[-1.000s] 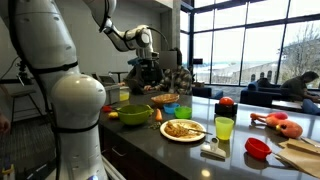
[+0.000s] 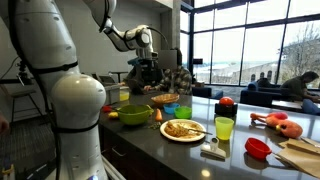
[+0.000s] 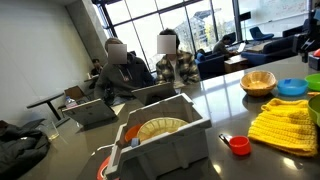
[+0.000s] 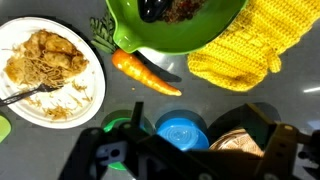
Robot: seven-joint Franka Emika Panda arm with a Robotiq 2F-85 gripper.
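My gripper (image 2: 148, 74) hangs open above the dark table, nothing between its fingers. In the wrist view the fingers stand wide apart at the bottom of the picture. Below lie an orange carrot (image 4: 145, 72), a large green bowl (image 4: 210, 42) with dark contents, and a yellow cloth (image 4: 235, 65). A white plate (image 4: 96, 76) of noodles with a fork is on the left. Near the fingers show a blue bowl (image 4: 182, 132) and part of a wicker basket (image 4: 235, 142), both partly hidden by the gripper.
Farther along the table are a yellow cup (image 2: 224, 128), a red bowl (image 2: 258, 149) and a toy-like orange-red object (image 2: 290, 128). A grey bin (image 3: 175, 148) holding dishes stands at the other end, with a small red cup (image 3: 240, 145) beside it. Two people sit behind.
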